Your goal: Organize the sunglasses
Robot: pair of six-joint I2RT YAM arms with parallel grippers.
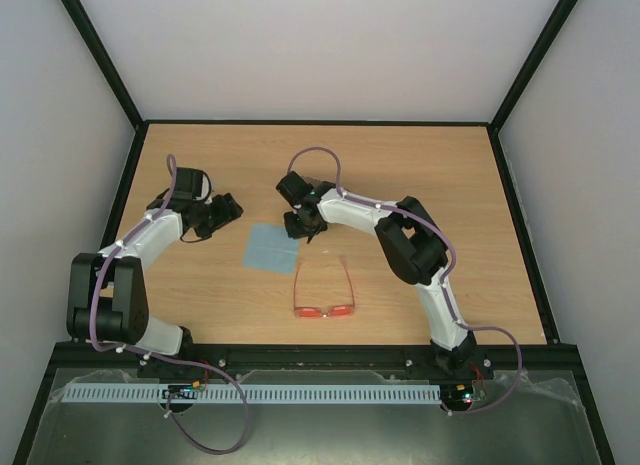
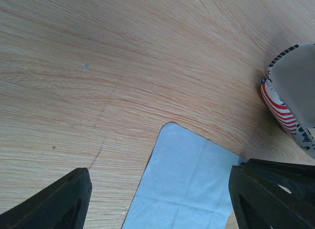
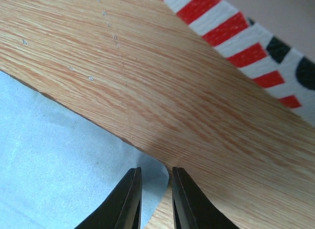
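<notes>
Glasses with red lenses lie on the table, temples unfolded and pointing toward the back. Left of them a light blue cloth is spread flat. My right gripper is at a corner of the cloth, its narrowly parted fingers on either side of that corner; I cannot tell whether they touch it. My left gripper stands part open with nothing held, to the left of the cloth in the top view. A case with red and white stripes stands beyond the cloth, mostly hidden by the right arm from above.
The case's striped wall is close to my right gripper. The right and back parts of the wooden table are clear. Walls enclose the table at the sides and back.
</notes>
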